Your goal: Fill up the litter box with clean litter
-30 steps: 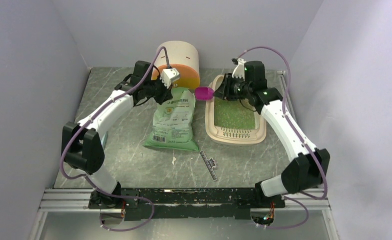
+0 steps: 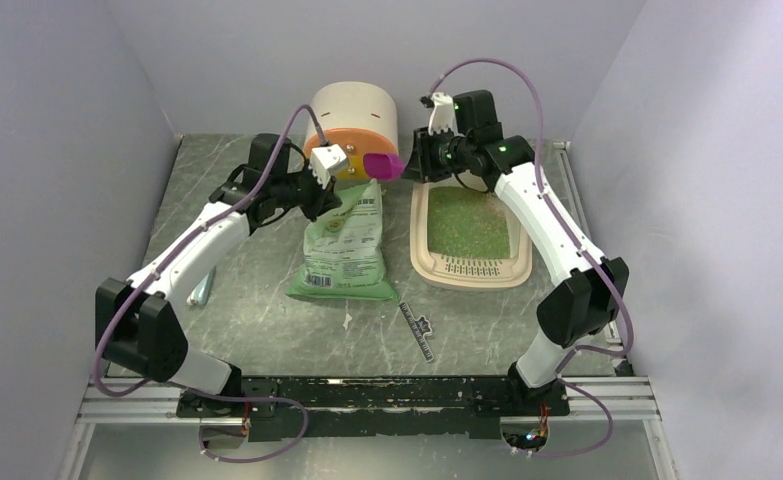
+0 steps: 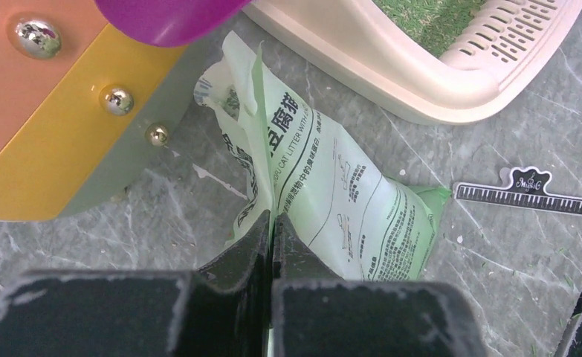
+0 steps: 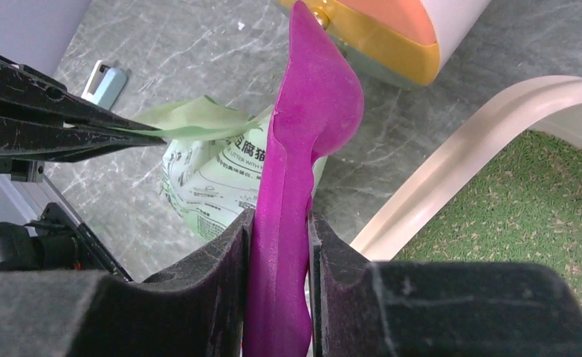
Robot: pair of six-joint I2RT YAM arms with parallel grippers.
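The green-and-white litter bag [image 2: 347,255] stands left of the litter box [image 2: 472,275], which has green granules inside. My left gripper is shut on the bag's top edge, which is pinched upright. My right gripper is shut on a magenta scoop [image 2: 382,166], holding it above and beside the bag's top, near the orange-fronted container. In the right wrist view the scoop [image 4: 310,97] points forward over the bag; whether it holds litter cannot be told.
The white cylindrical container with orange front [image 2: 352,105] stands at the back. A ruler-like clip [image 2: 415,330] lies in front of the bag. A light blue object [image 2: 200,288] lies at the left. The front table is mostly clear.
The right arm has moved the scoop a little leftward and toward the back. My left gripper has moved slightly left and toward the front with the bag's edge.
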